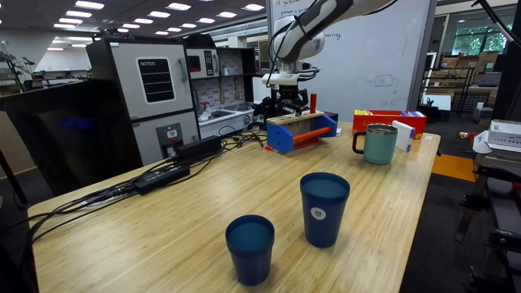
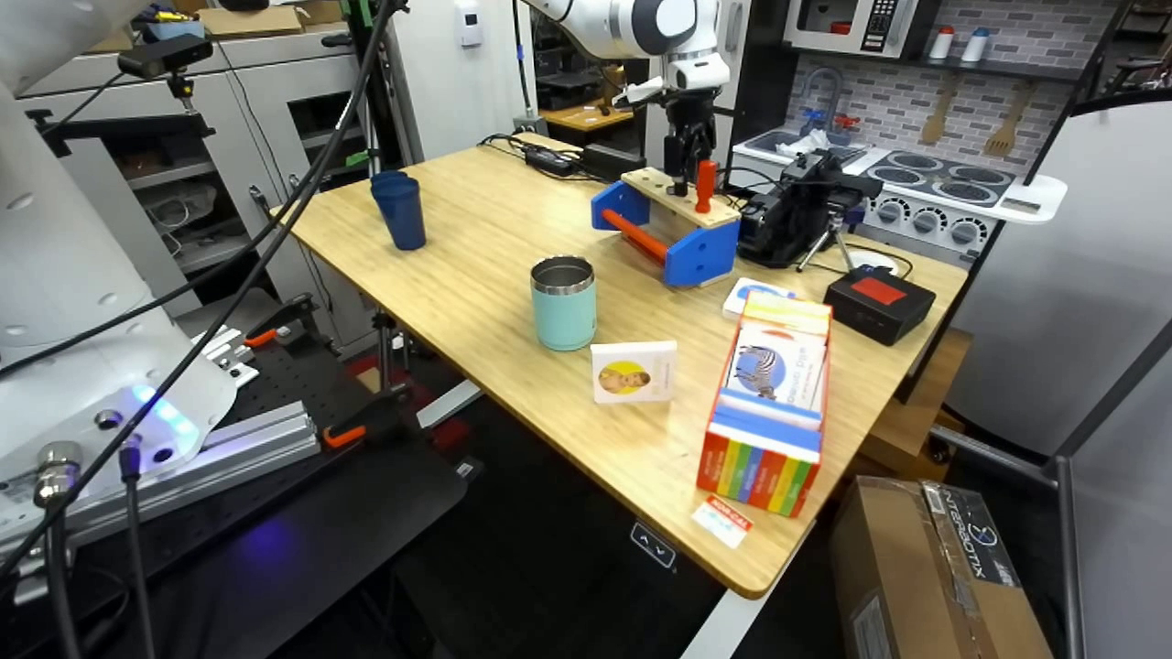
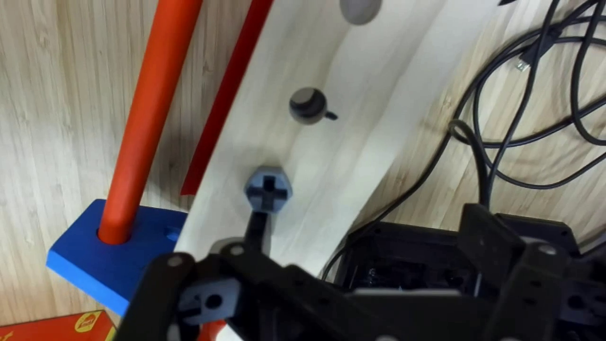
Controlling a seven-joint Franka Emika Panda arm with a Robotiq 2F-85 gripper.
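A toy workbench [image 1: 293, 132] with blue ends, a pale holed plank and a red-orange rod stands upright at the far part of the table. Over its plank [image 2: 681, 199] is my gripper [image 2: 683, 185], pointing down and open. The wrist view shows its dark fingers spread wide, the left one over the plank and the right one over a black device. A grey hexagonal bolt head [image 3: 268, 190] with a cross slot sits in the plank, close to the left fingertip. An upright red handle [image 2: 705, 187] rises near the plank's end, beside the gripper.
Black cables [image 3: 511, 119] and a black device [image 3: 409, 255] lie close behind the workbench. A teal mug [image 2: 563, 304], a white card box [image 2: 634, 372] and a red book box [image 2: 765, 406] stand nearby. Two blue cups [image 1: 325, 210] [image 1: 250, 249] stand apart, with clear table around them.
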